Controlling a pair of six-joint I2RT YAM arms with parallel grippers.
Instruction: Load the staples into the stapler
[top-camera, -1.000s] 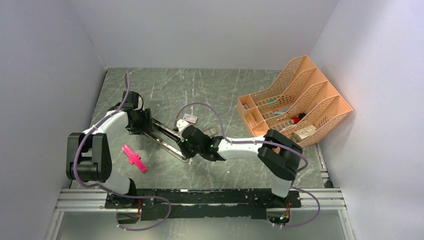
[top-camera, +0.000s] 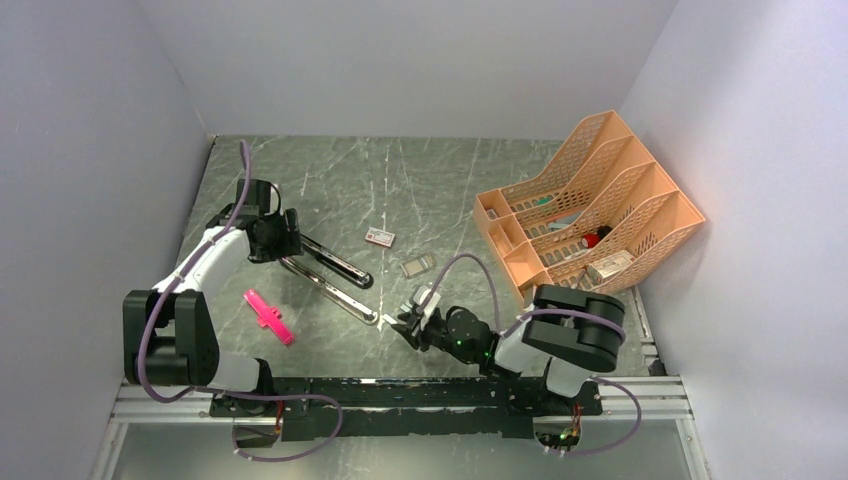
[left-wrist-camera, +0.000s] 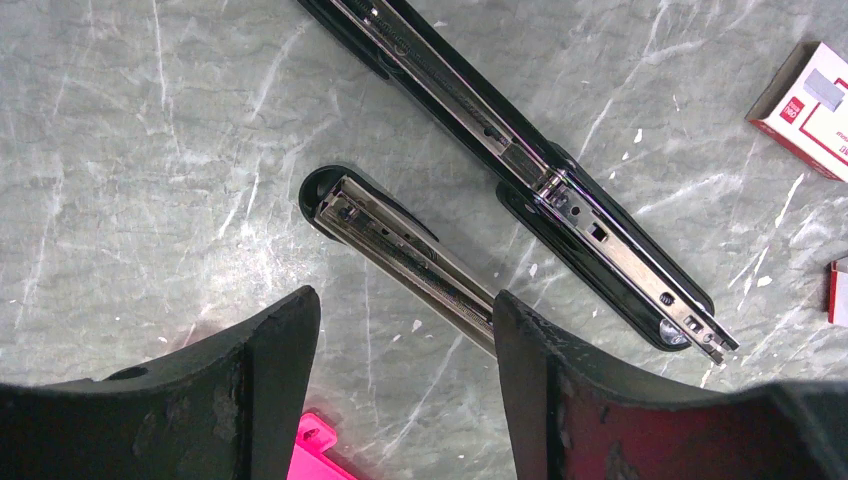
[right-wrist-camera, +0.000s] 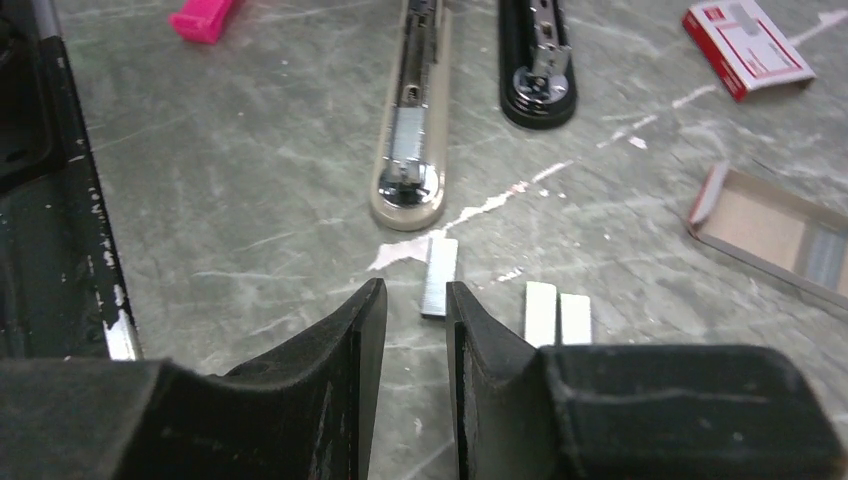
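Note:
Two opened-out staplers lie side by side, a beige one (left-wrist-camera: 355, 240) and a black one (left-wrist-camera: 590, 235). In the left wrist view my left gripper is open over the beige stapler, whose body passes between the fingers; contact cannot be judged. Off the near end of the beige stapler (right-wrist-camera: 411, 160), a short staple strip (right-wrist-camera: 440, 270) lies on the table. My right gripper is part open, with a narrow gap. That strip appears just beyond its fingertips, closer to the right-hand one. Two more strips (right-wrist-camera: 541, 312) lie to the right, partly hidden by the finger.
A red-and-white staple box (top-camera: 380, 237) and an open box tray (top-camera: 418, 265) lie right of the staplers. The pink tool (top-camera: 268, 317) rests at front left. An orange organizer (top-camera: 520, 265) stands at the right. Bare table stretches across the back.
My right gripper has left the near ends of the staplers and moved right and toward the front edge, uncovering them and the box tray. The left gripper has shifted slightly left.

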